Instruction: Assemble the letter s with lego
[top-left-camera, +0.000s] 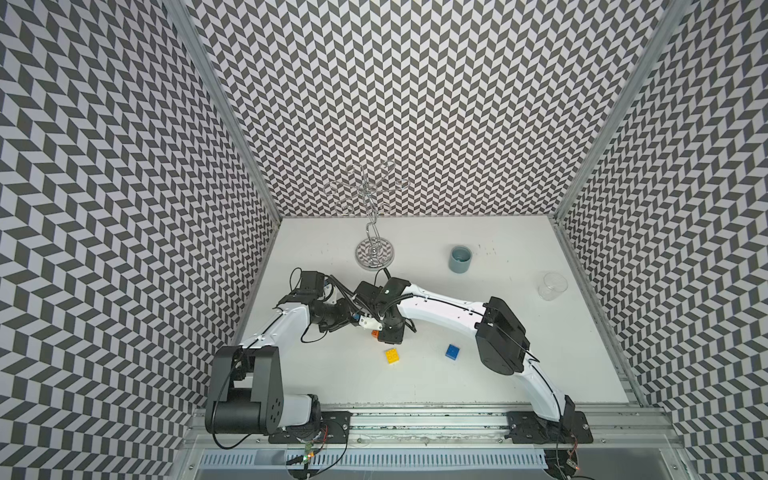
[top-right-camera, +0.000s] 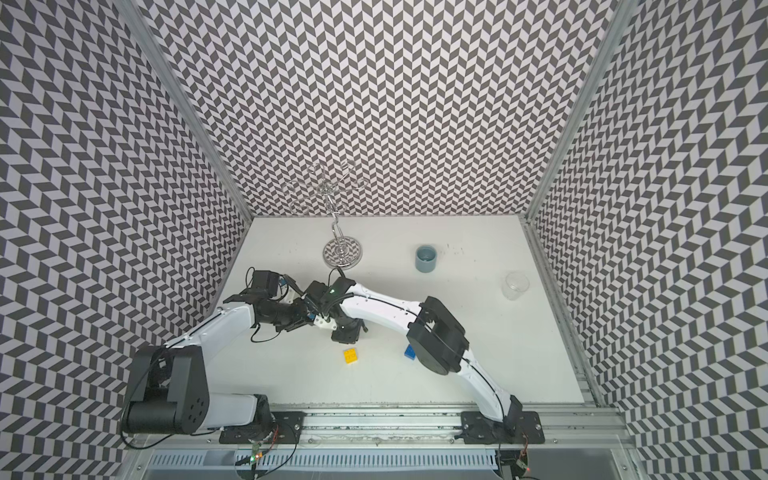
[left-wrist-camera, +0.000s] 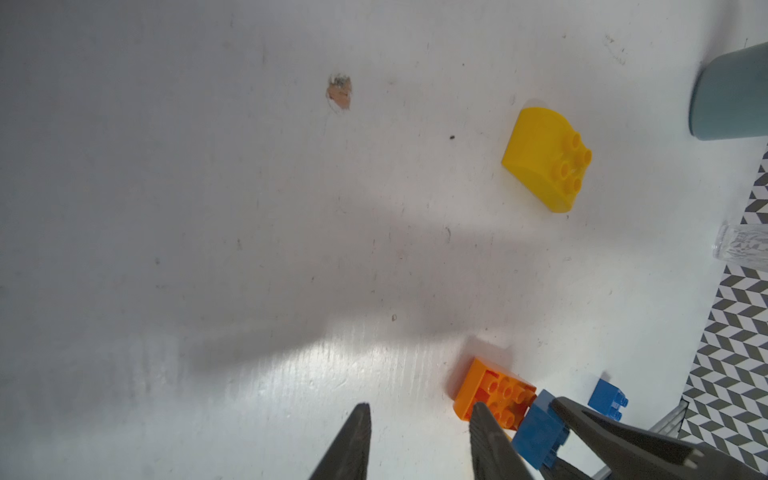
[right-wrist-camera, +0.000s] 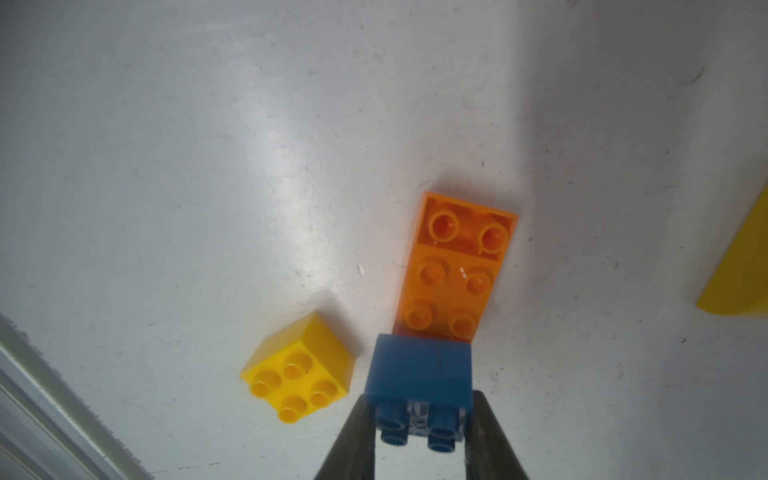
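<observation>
A blue brick (right-wrist-camera: 420, 368) is pinched in my right gripper, studs pointing back toward the fingers' side. Beyond it in the right wrist view lies an orange brick (right-wrist-camera: 448, 276) with several studs; the blue one hides its near end. A small yellow brick rests left of them, and a curved yellow brick (left-wrist-camera: 548, 160) lies on the table in the left wrist view. My left gripper is part open, nothing between its fingers, left of the held blue brick. Another blue brick (top-left-camera: 453, 352) sits on the table at right.
The two grippers are close together above the table. Behind them stands a metal rack (top-left-camera: 374, 253). A grey-blue cup (top-left-camera: 460, 258) and a clear glass (top-left-camera: 552, 285) are farther right. Bare table (top-left-camera: 512, 336) lies around the loose blue brick.
</observation>
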